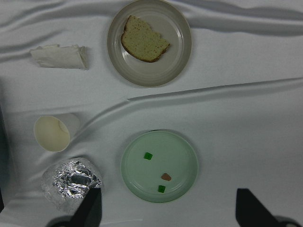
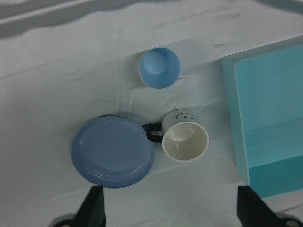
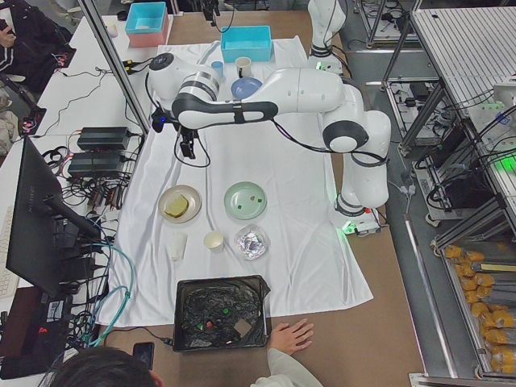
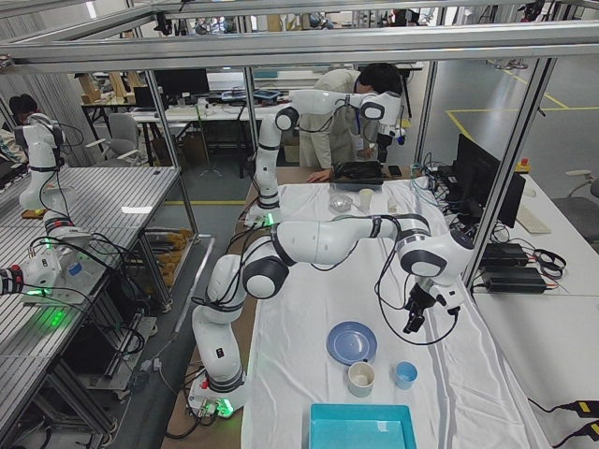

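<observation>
My left gripper is open above a green plate (image 1: 159, 165) with small bits on it, a beige plate (image 1: 173, 56) holding a bread slice (image 1: 144, 40), a folded tissue (image 1: 59, 57), an upright cream cup (image 1: 56, 132) and crumpled foil (image 1: 75, 179). My right gripper hangs open over the far end of the cloth, above a blue plate (image 2: 112, 151), a white mug (image 2: 184, 142) with a black handle, a blue cup (image 2: 159, 68) and a turquoise bin (image 2: 270, 90). Nothing is between either gripper's fingers.
A black lined tray (image 3: 222, 314) with scraps sits at the near edge, a person's hand (image 3: 290, 337) beside it. A monitor (image 3: 36, 226) and cables border the cloth on the left. The middle of the cloth is clear.
</observation>
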